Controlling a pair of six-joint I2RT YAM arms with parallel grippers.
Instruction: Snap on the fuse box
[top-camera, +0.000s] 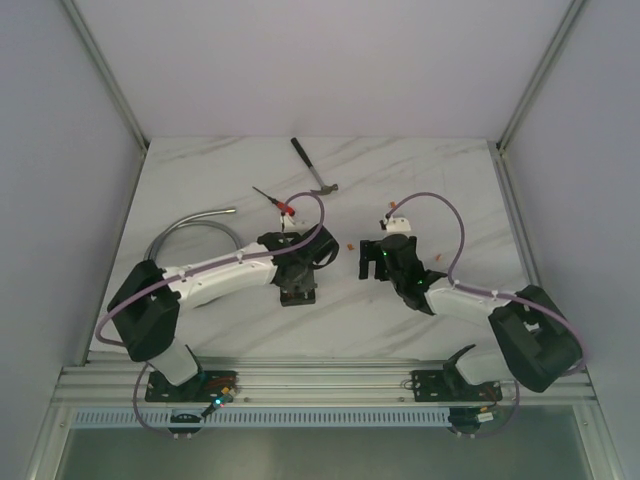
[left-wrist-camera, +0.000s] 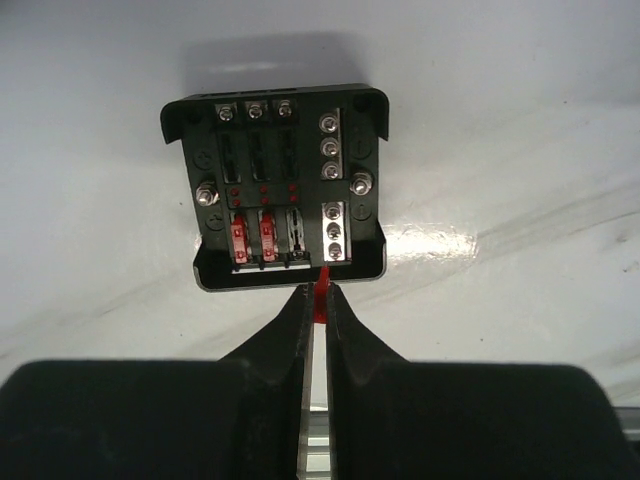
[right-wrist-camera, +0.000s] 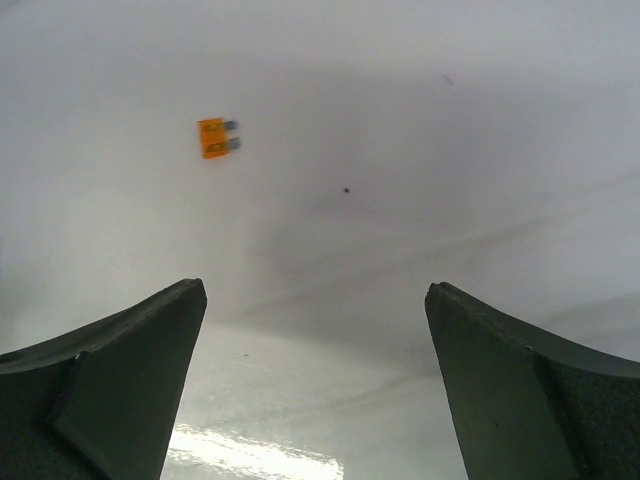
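Observation:
The black fuse box (left-wrist-camera: 275, 185) lies on the marble table below my left gripper (top-camera: 300, 262), which mostly covers it in the top view. In the left wrist view it holds two red fuses (left-wrist-camera: 268, 236). A small red piece (left-wrist-camera: 320, 305) shows at my left fingertips, at the box's lower edge; whether they grip it is unclear. My right gripper (top-camera: 385, 258) stands open to the right of the box, with nothing between its fingers. An orange fuse (right-wrist-camera: 214, 138) lies on the table in the right wrist view.
A hammer (top-camera: 309, 162) and a red-handled screwdriver (top-camera: 282, 206) lie behind the box. A coiled grey hose (top-camera: 160, 240) is at the left. The back right of the table is mostly clear.

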